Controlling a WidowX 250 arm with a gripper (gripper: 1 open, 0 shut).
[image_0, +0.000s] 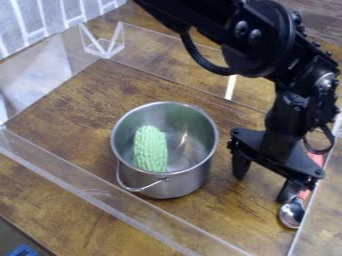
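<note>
A steel pot (201, 170) with a wire handle stands on the wooden board, holding a pale green corn cob (150, 149). To its right, the black gripper (265, 178) is lowered close to the board, its fingers spread over a metal spoon (293, 213) that has a reddish handle. The spoon lies along the right side, its handle partly hidden behind the gripper. Whether anything is between the fingers is hard to tell.
Clear plastic walls edge the wooden surface (94, 95). The left and back of the board are bare. A blue object shows in the lower left corner.
</note>
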